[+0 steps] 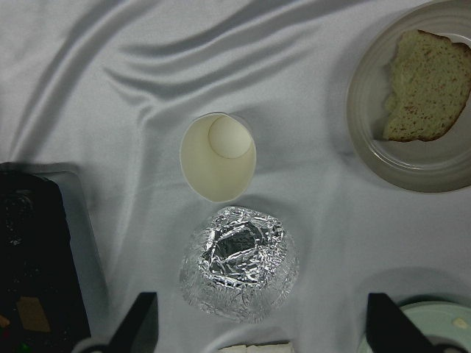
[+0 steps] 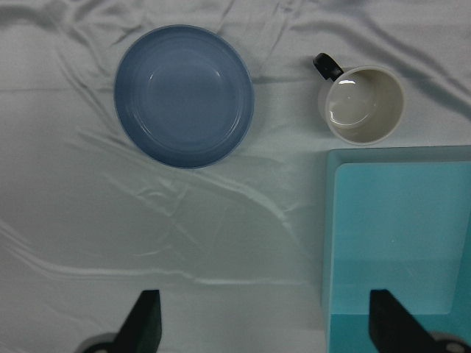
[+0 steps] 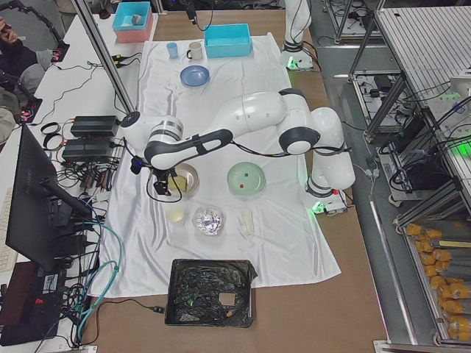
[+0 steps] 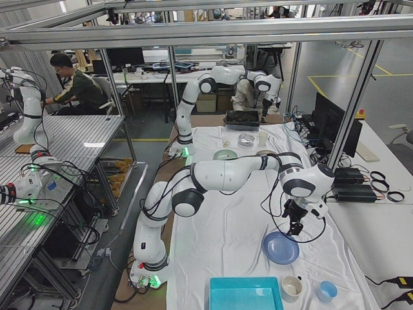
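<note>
In the left wrist view a slice of bread (image 1: 428, 81) lies on a beige plate (image 1: 368, 158); a cream cup (image 1: 218, 173) and a foil-covered bowl (image 1: 239, 268) stand beside it. A green plate (image 1: 416, 323) shows at lower right. My left gripper is open above them, nothing between its fingers. In the right wrist view my right gripper is open over the cloth, near a blue plate (image 2: 184, 95), a white mug (image 2: 360, 107) and a turquoise bin (image 2: 397, 235).
A black tray (image 3: 210, 318) sits at the table's near end in the camera left view. A blue cup (image 4: 327, 290) stands beside the mug. Monitors and cables line the side desk (image 4: 377, 232).
</note>
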